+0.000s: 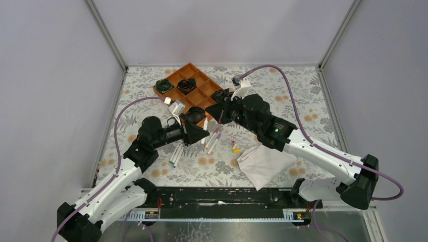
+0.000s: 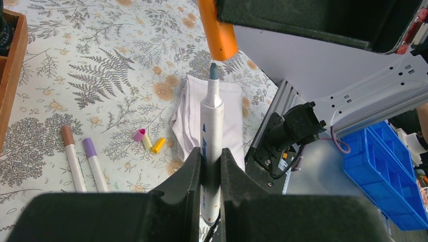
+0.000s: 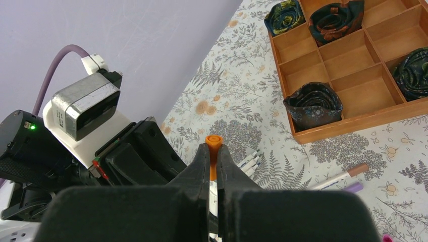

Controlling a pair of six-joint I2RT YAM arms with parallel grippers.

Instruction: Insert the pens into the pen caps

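Observation:
A white pen with a bare blue-grey tip (image 2: 212,118) stands out of my left gripper, which is shut on its barrel. Just beyond that tip, in the left wrist view, is an orange cap (image 2: 222,38); a small gap seems to lie between them. My right gripper is shut on the orange cap (image 3: 214,143). From above, the left gripper (image 1: 206,133) and the right gripper (image 1: 219,121) face each other over the table. Loose pink, pale yellow and yellow caps (image 2: 158,145) lie beside the cloth.
Pens with brown and purple caps (image 2: 90,147) lie on the table. Several white pens (image 1: 176,155) rest by the left arm. The wooden compartment box (image 1: 172,76) stands at the back, holding rolled dark cloths. A folded white cloth (image 1: 265,164) lies at front right.

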